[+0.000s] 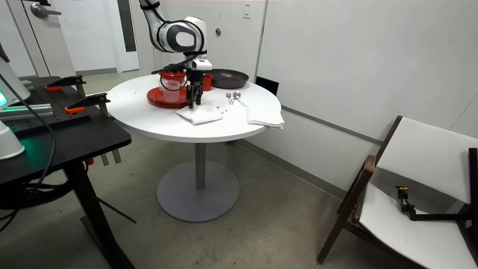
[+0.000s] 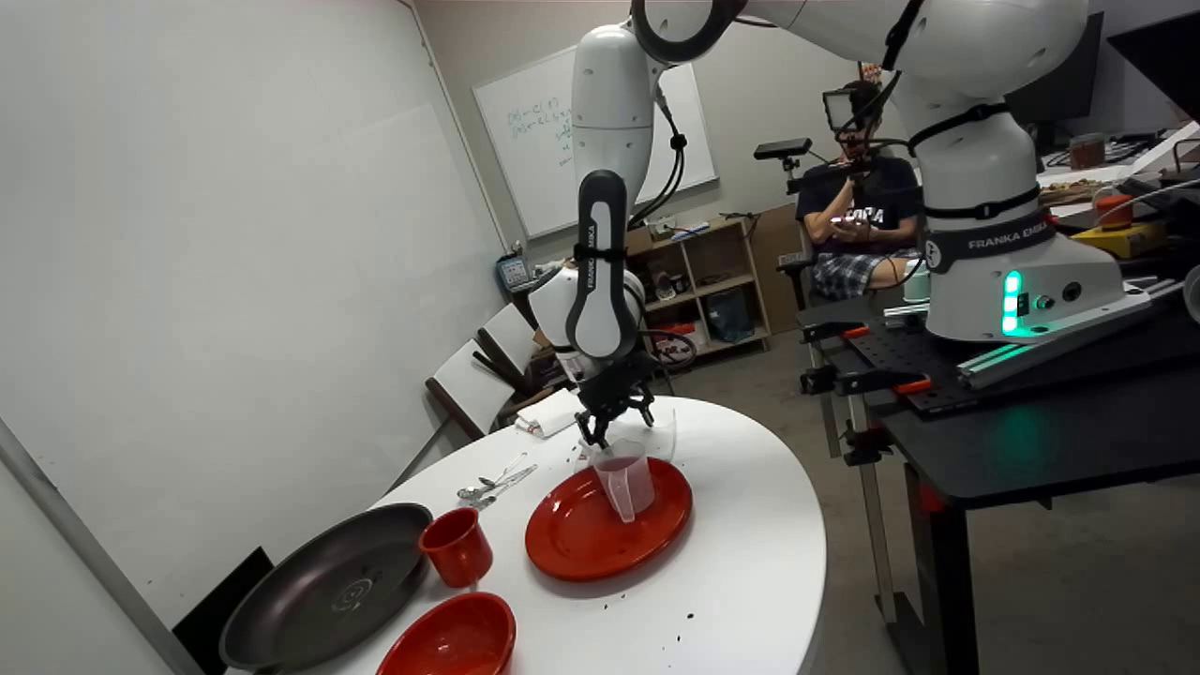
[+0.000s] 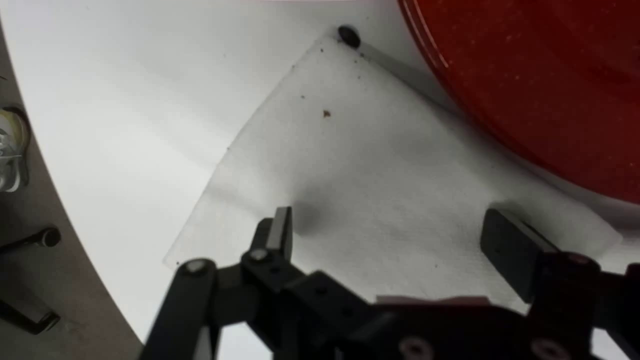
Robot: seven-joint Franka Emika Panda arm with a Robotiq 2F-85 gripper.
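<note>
A white napkin point(image 3: 372, 156) lies on the round white table, right beside the rim of the red plate point(image 3: 540, 78). Over it my gripper stands open, its two fingers wide apart and no object between them. The right finger point(image 3: 510, 252) comes down close to the cloth near the plate; whether it touches cannot be told. In the first exterior view the gripper point(image 1: 194, 105) points down at the napkin's point(image 1: 201, 114) back part. Dark crumbs dot the napkin's corner, with one larger black bit point(image 3: 348, 36) at its tip.
A clear cup point(image 2: 625, 480) stands on the plate, close to my gripper. Around it are a red bowl point(image 2: 456, 637), a red mug point(image 2: 457, 547), a black pan point(image 2: 332, 585) and metal utensils point(image 2: 495, 486). Another folded white cloth point(image 1: 265, 117) lies at the table's right edge.
</note>
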